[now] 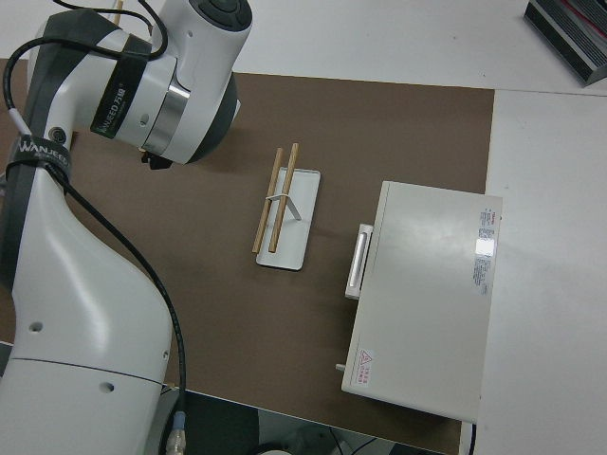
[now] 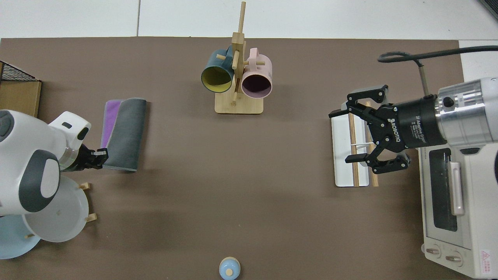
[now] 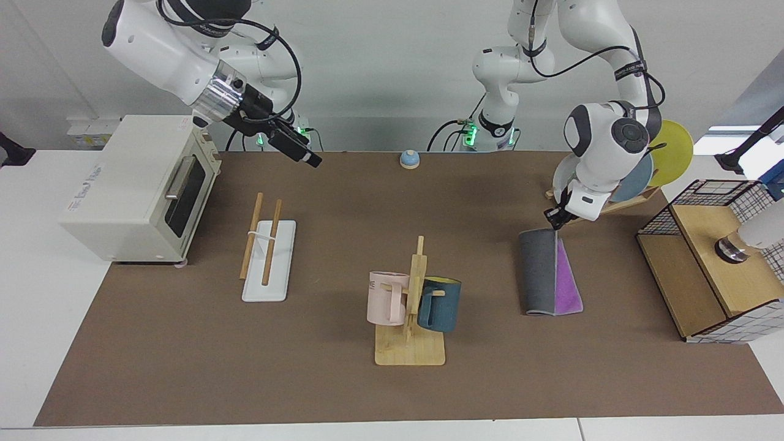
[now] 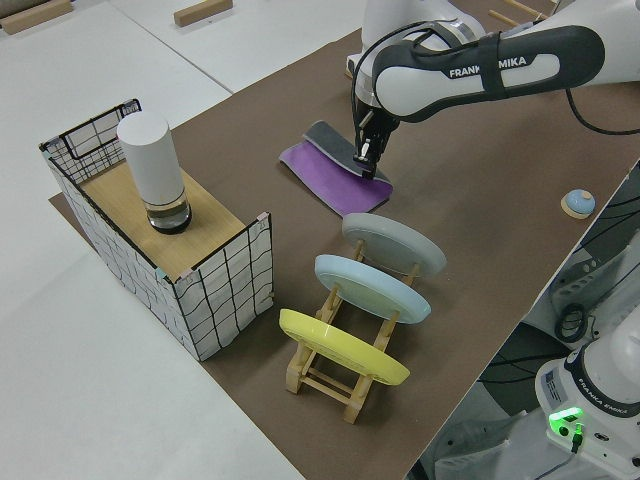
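Note:
A two-tone towel (image 2: 122, 135), grey with a purple strip, lies folded at the left of the mat. The black gripper of the white arm on that side (image 2: 98, 158) is at its left edge; whether it is shut or holds cloth is unclear. The black Robotiq gripper (image 2: 338, 135) of the other arm stands open above a white stand with two wooden rods (image 2: 336, 149), with nothing seen between its fingers. A mug tree (image 2: 238, 107) carries a blue mug (image 2: 213, 77) and a pink mug (image 2: 256, 79).
A toaster oven (image 2: 471, 233) stands at the right. A plate rack with plates (image 2: 56, 219) and a wire-sided wooden box (image 2: 21, 95) are at the left. A small blue round object (image 2: 229, 268) lies near the edge. The mat's middle is clear.

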